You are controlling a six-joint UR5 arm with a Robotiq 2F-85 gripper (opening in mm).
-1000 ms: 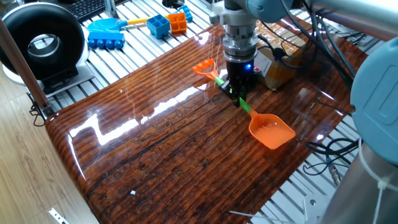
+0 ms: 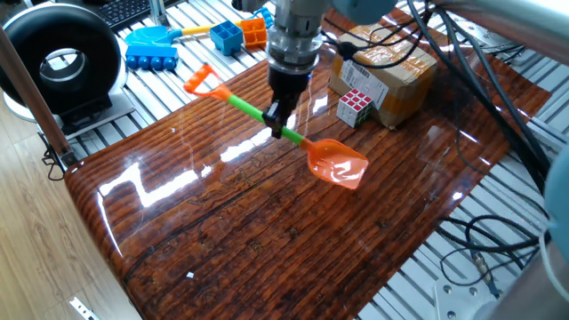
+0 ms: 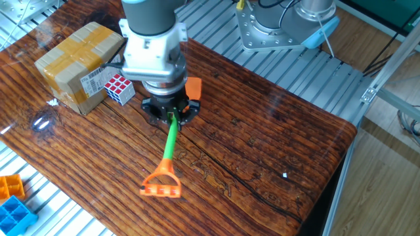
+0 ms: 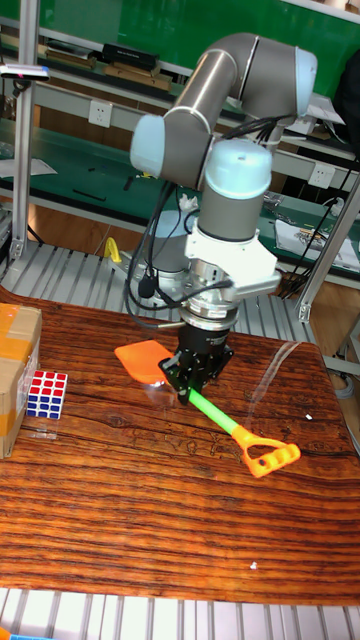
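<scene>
In exterior view 1 my gripper (image 2: pixel 277 129) points down and is shut on the green shaft of a toy shovel. The shovel's orange blade (image 2: pixel 338 165) extends to the right of the fingers, and its orange D-shaped handle (image 2: pixel 207 82) to the upper left. From the second exterior view, the green shaft (image 3: pixel 171 139) comes out below the gripper (image 3: pixel 172 117), while most of the blade is hidden behind the arm. Exterior view 3 shows the blade (image 4: pixel 144 362) left of the gripper (image 4: pixel 190 389). The shovel appears held just above the table; the exact gap is hard to judge.
A taped cardboard box (image 2: pixel 391 76) and a Rubik's cube (image 2: pixel 354 108) stand near the table's back. Blue and orange toy blocks (image 2: pixel 240 36) and a blue shovel (image 2: pixel 151 36) lie off the table on slatted metal. The wooden tabletop (image 2: pixel 240 240) is largely clear in front.
My gripper and the shovel have moved together to the left and slightly upward in exterior view 1. The box and cube have stayed put.
</scene>
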